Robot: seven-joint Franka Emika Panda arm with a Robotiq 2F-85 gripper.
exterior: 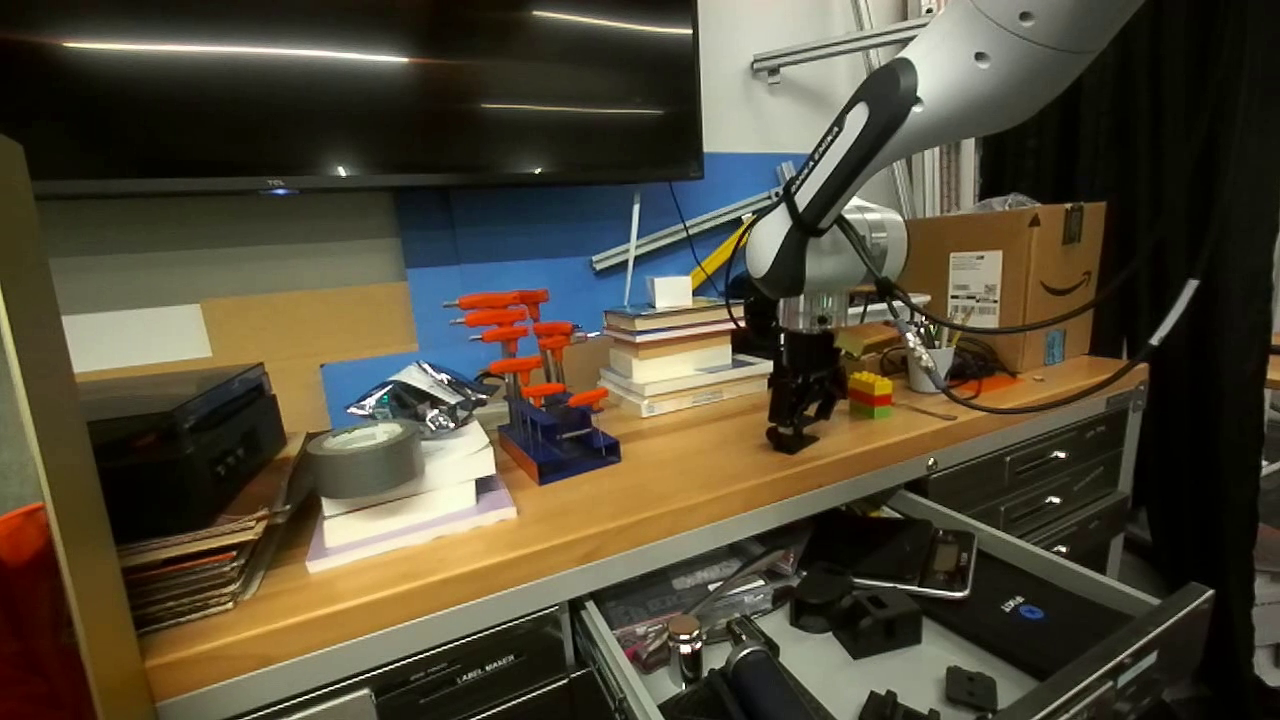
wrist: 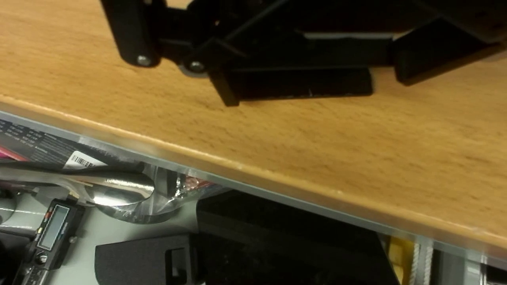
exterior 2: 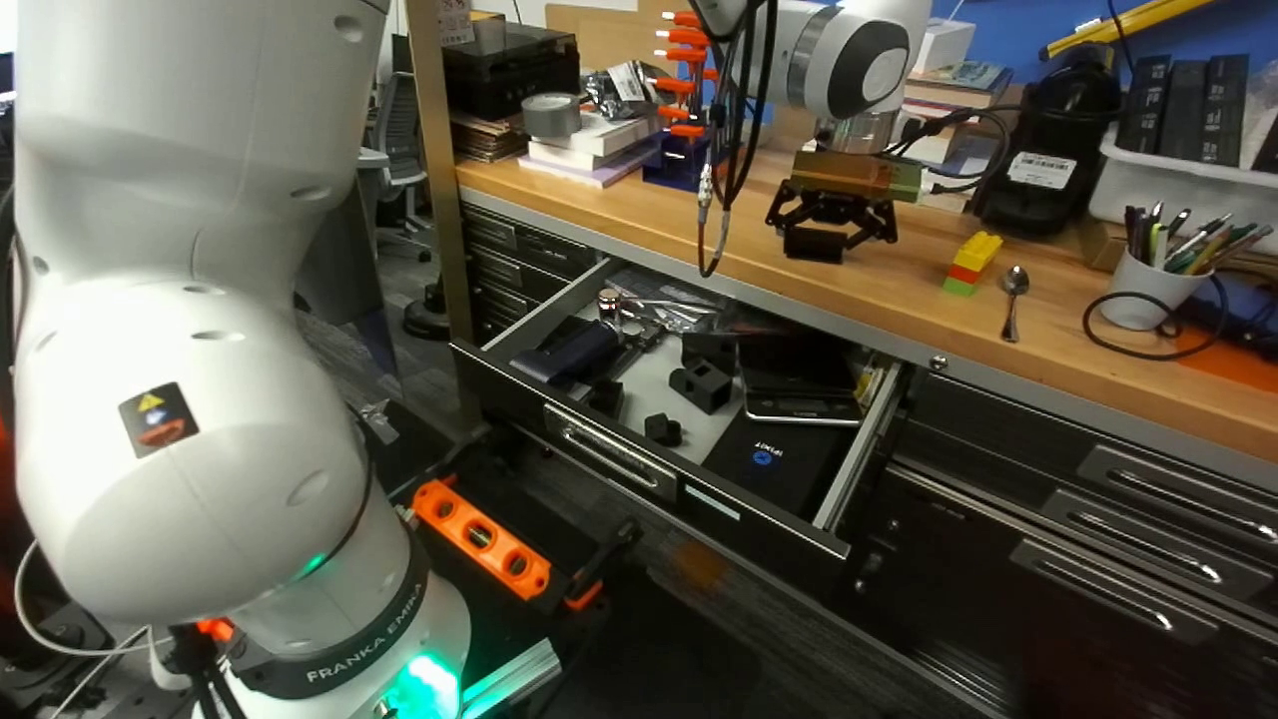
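Observation:
My gripper (exterior 2: 835,228) is low over the wooden bench top (wrist: 309,142), close to its front edge, and its fingers are spread wide in exterior view 2. Black linkage fills the top of the wrist view. Between and below the fingers is a dark flat piece (wrist: 304,85); I cannot tell whether it belongs to the gripper or is a separate thing. To the gripper's right, apart from it, stands a stack of toy bricks (exterior: 870,395), yellow over red over green. A metal spoon (exterior 2: 1013,294) lies just beyond the bricks.
Below the bench, a drawer (exterior 2: 671,473) stands pulled out, holding black parts, a caliper (wrist: 54,228) and a dark case (exterior 2: 767,473). Books (exterior: 672,360), an orange-handled tool rack (exterior: 558,444) and a pen cup (exterior 2: 1152,292) line the bench. Bare wood lies left of the gripper.

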